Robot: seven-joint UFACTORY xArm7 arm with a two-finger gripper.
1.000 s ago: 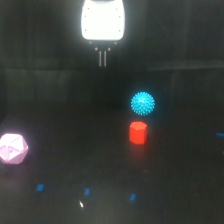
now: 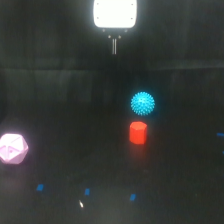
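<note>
My gripper hangs at the top centre below its white housing, well above the objects, with two thin fingers close together and nothing seen between them. A cyan spiky ball is at centre right, just behind a red block. A pale pink faceted object lies at the left.
The dark surface is clear in the middle. Small blue marks dot the front and right, along with a small white fleck.
My gripper has shifted right and slightly up, and its fingers appear closer together. The objects have not visibly moved.
</note>
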